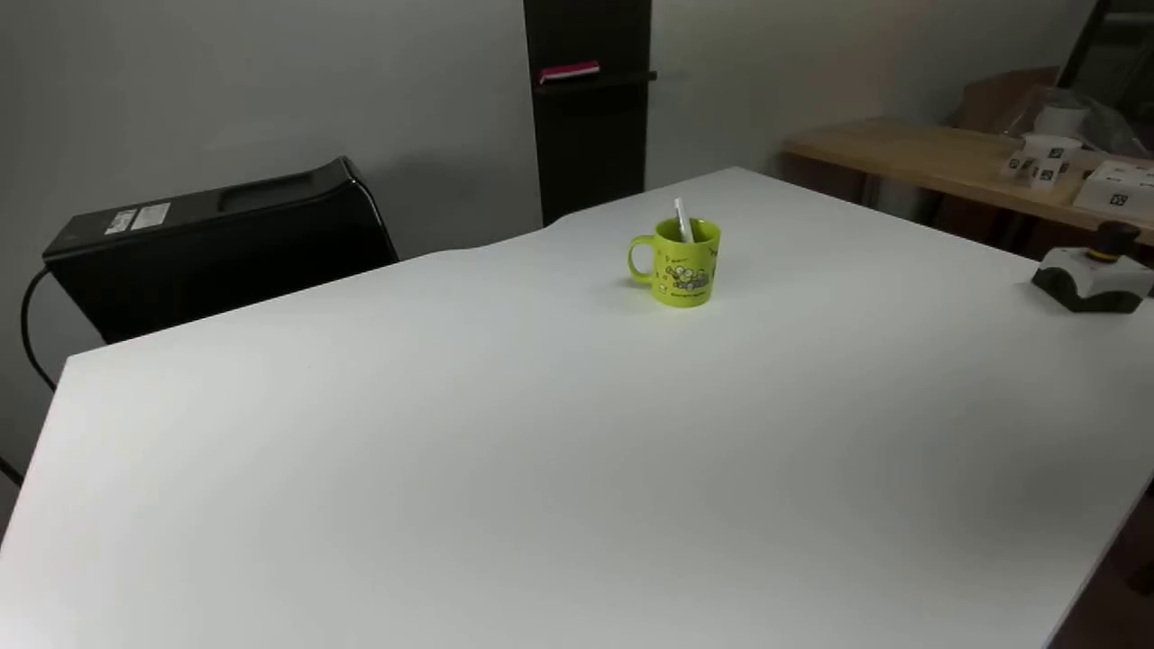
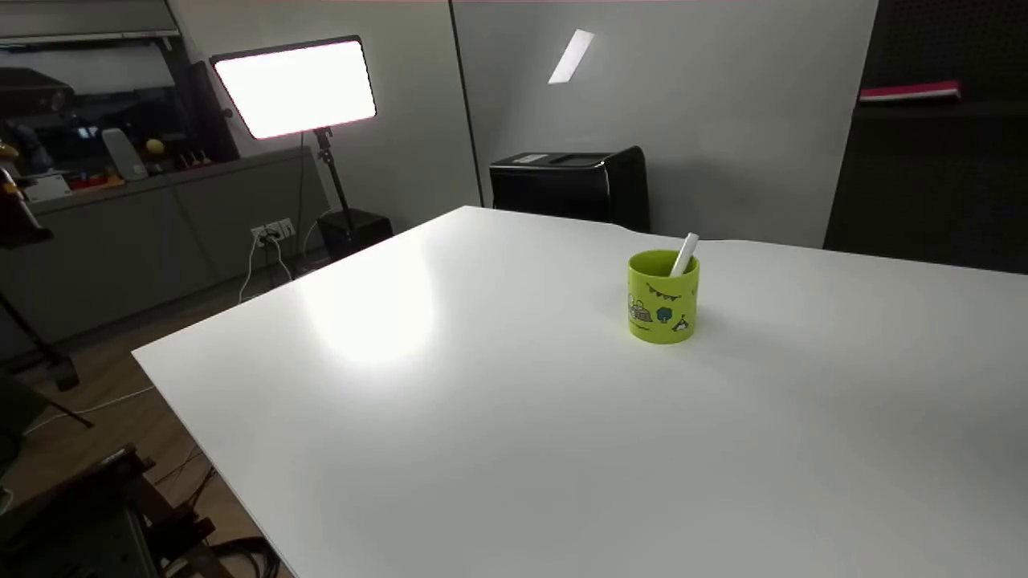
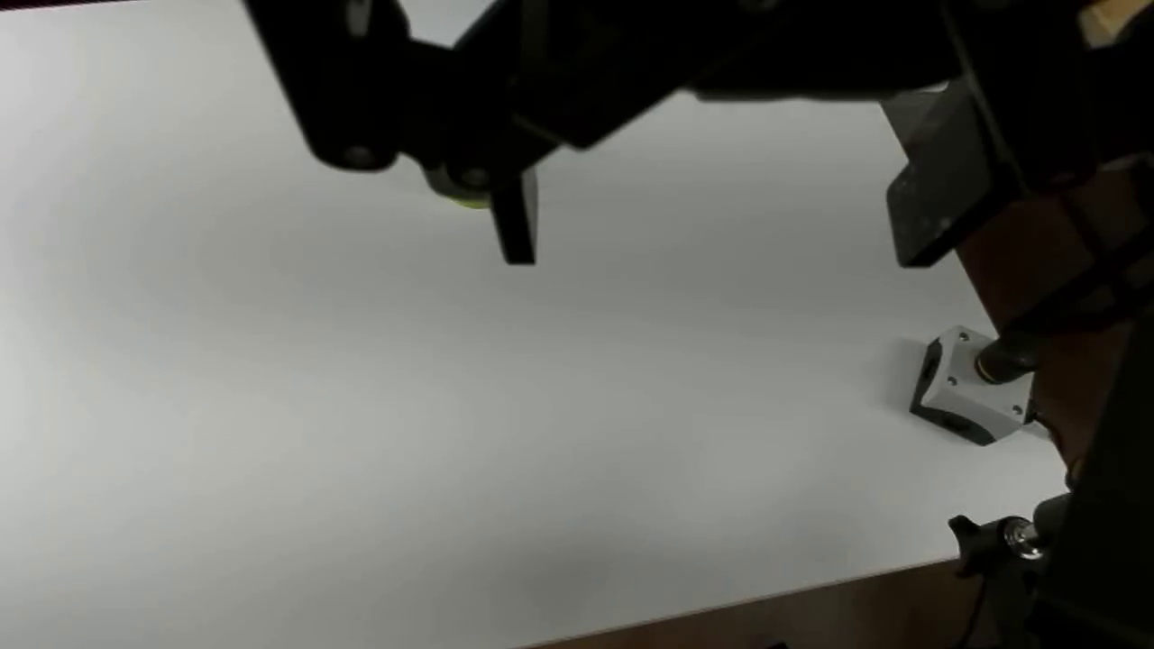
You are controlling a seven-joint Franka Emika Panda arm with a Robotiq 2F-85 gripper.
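A yellow-green mug (image 1: 683, 267) with printed drawings stands upright on the white table (image 1: 411, 454). A white pen-like stick (image 1: 683, 222) leans inside it, its top poking out above the rim. In exterior view 2 the mug (image 2: 662, 307) and the stick (image 2: 685, 254) show again. Only a sliver of the mug (image 3: 471, 204) appears in the wrist view, behind a dark finger. My gripper is open, its two fingers wide apart and nothing between them but the view of bare table. Neither exterior view has the gripper in it.
A grey-and-black button box (image 3: 970, 384) sits near the table's right edge. Behind the table stands a black bin-like box (image 2: 570, 188). A lamp panel (image 2: 296, 87) glows at the back left. Most of the tabletop is clear.
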